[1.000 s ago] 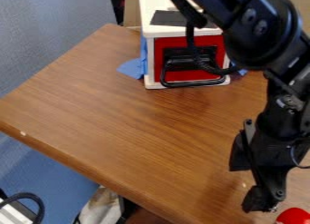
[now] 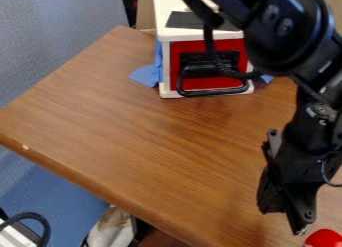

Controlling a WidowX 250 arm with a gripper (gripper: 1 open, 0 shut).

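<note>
The black arm comes down along the right side of the view, and its gripper point(image 2: 286, 213) hangs low over the wooden table at the lower right. Its fingers point down, and they are shut. A red object point(image 2: 323, 239) lies at the bottom right corner, just below and right of the gripper, partly out of view.
A white and red box point(image 2: 186, 90) with a black handle on its front stands at the back, with blue material at its sides. The left and middle of the table point(image 2: 120, 141) are bare. Past its left edge are blue-grey surfaces and some clutter at the bottom.
The gripper's fingers have drawn together over the last second. The box and the red object have not visibly moved.
</note>
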